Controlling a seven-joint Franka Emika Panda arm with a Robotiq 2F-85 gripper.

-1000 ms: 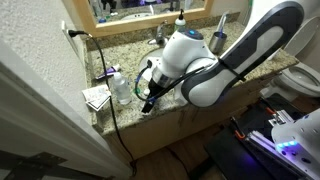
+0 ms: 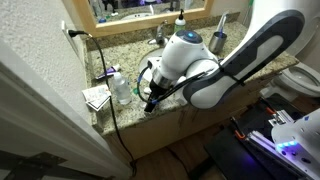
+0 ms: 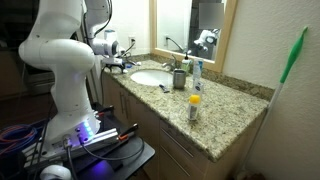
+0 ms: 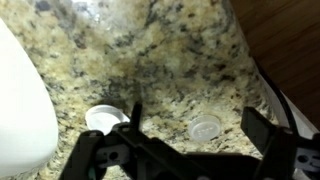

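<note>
In the wrist view my open gripper is over the speckled granite counter, one dark fingertip on each side. A small white round piece [image 4: 204, 128], like a cap, lies on the counter between the fingers, towards the right one. Another white round piece [image 4: 103, 118] sits by the left finger, outside the fingers. Nothing is held. Exterior view 1 has the gripper [image 2: 150, 106] low at the counter's front edge, the small pieces too small to make out there. The second exterior view shows the arm [image 3: 108, 43] reaching to the counter's far end.
A clear bottle [image 2: 121, 88] and white papers [image 2: 97, 97] are left of the gripper. Behind the arm is the sink [image 3: 152, 77]. A metal cup [image 2: 217, 42] stands farther right, and a yellow-capped bottle [image 3: 194, 107] on the near counter. A dark cable hangs down at left.
The gripper has shifted very slightly to the right and lower along the counter's front edge. The counter objects have not visibly moved.
</note>
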